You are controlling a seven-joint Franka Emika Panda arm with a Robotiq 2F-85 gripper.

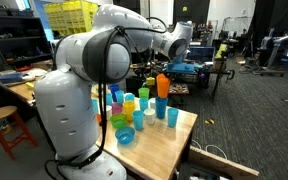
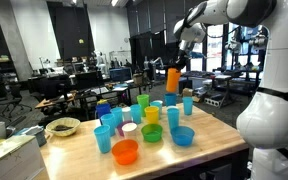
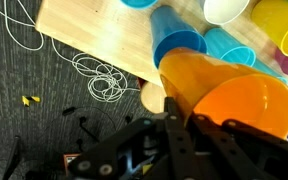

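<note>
An orange cup [image 3: 247, 108] fills the right of the wrist view, its open mouth toward the camera. My gripper is shut on its near wall. Just beyond it stands a blue cup [image 3: 174, 32], partly covered by the orange one. From the side, the orange cup [image 1: 163, 86] is upright right above the blue cup [image 1: 161, 107]; the other exterior view has the orange cup [image 2: 173, 80] over the blue as well. Whether its base sits inside the blue rim, I cannot tell.
Several cups crowd the wooden table [image 1: 164, 150], among them a light blue cup [image 1: 172, 117] to the right, a white cup [image 3: 222, 8] and a yellow cup [image 3: 282, 22]. Two bowls, blue [image 2: 182, 136] and orange [image 2: 125, 152], lie near the front. A white cable [image 3: 104, 80] lies off the table edge.
</note>
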